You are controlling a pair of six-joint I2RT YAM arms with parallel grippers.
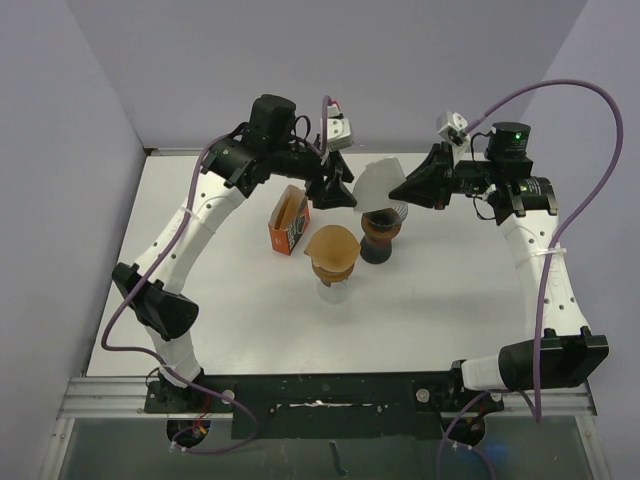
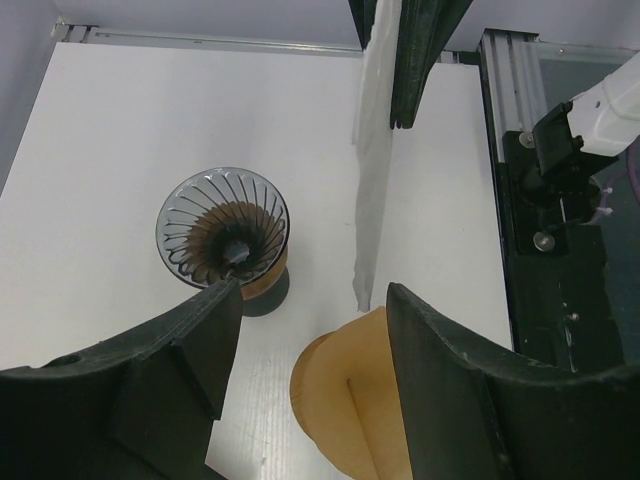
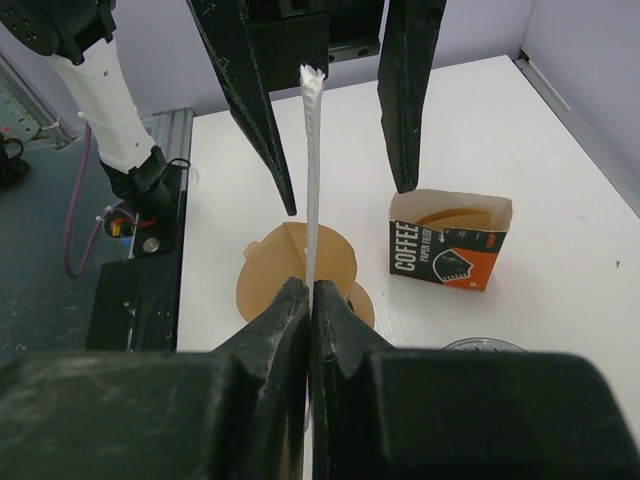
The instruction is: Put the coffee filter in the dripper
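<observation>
A thin white paper filter is pinched in my right gripper; in the right wrist view it stands edge-on above the shut fingers. My left gripper is open at its other side. The left wrist view shows the filter hanging from the right gripper, its lower edge between the left fingertips and closer to the right-hand one. The clear ribbed dripper sits on a dark-based stand, empty of paper; from above, the filter partly covers it.
A brown paper filter rests in a second holder, with clear glass at its front. Behind stands an open orange and black coffee filter box. The front of the white table is clear.
</observation>
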